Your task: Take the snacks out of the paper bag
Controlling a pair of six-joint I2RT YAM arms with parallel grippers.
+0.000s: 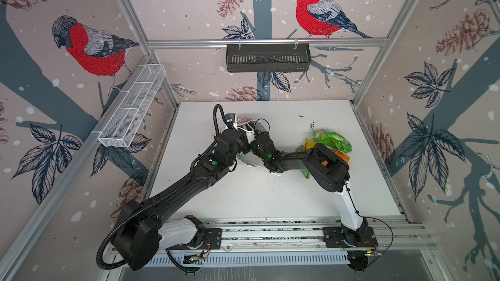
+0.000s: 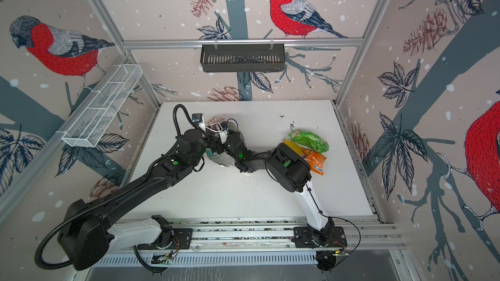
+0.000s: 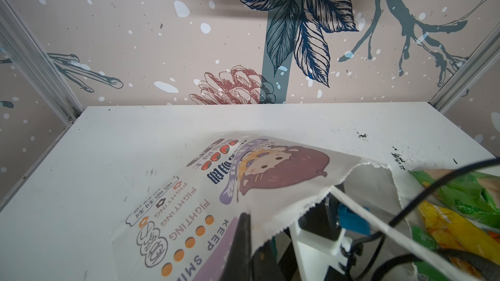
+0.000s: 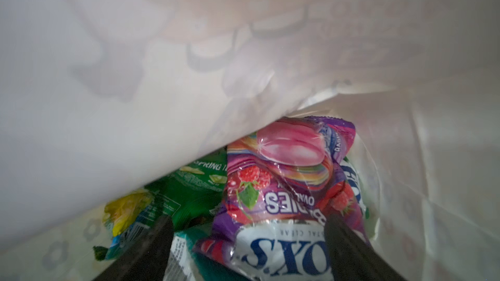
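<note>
The white printed paper bag [image 3: 276, 171] lies on the table, largely hidden by the arms in the top views. My left gripper is shut at the bag's torn-edged mouth; whether paper is between its fingers is unclear. My right gripper is inside the bag, open, its fingers either side of a purple OXS candy packet [image 4: 281, 177]. A green packet [image 4: 192, 187], a yellow one [image 4: 125, 208] and a teal one [image 4: 192, 249] lie beside or under it.
Green [image 2: 307, 139], yellow and orange [image 2: 314, 161] packets lie at the table's right [image 2: 343, 187]. A black rack [image 1: 268, 65] hangs on the back wall, a white wire basket [image 1: 130, 104] on the left. The table's front is clear.
</note>
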